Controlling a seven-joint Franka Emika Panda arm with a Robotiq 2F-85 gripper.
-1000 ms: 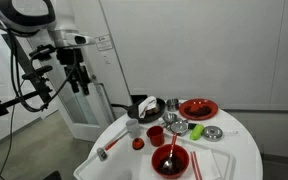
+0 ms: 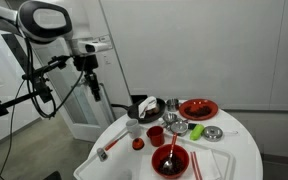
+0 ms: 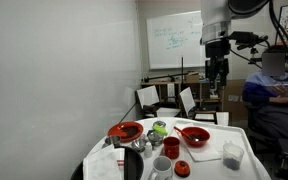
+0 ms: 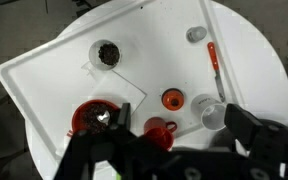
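My gripper (image 2: 95,88) hangs in the air at the left, well above the table, open and empty. In the wrist view its dark fingers reach in from the bottom, apart. Below it is a white tray (image 4: 162,45). A red bowl (image 4: 94,112) with dark contents stands there, near a red mug (image 4: 159,131) and a white mug (image 4: 212,113). Between the mugs and the open tray area lies a small round red object (image 4: 172,99). An orange-handled utensil (image 4: 213,52) rests by one tray edge; a clear cup (image 4: 107,53) with dark contents stands opposite.
Behind the mugs sits a black frying pan (image 2: 158,105) with a white cloth (image 2: 142,105). A red plate (image 2: 198,108), metal cups (image 2: 172,105) and a green item (image 2: 197,131) crowd the table's back. The tray's middle is mostly clear.
The table objects stay where they were.
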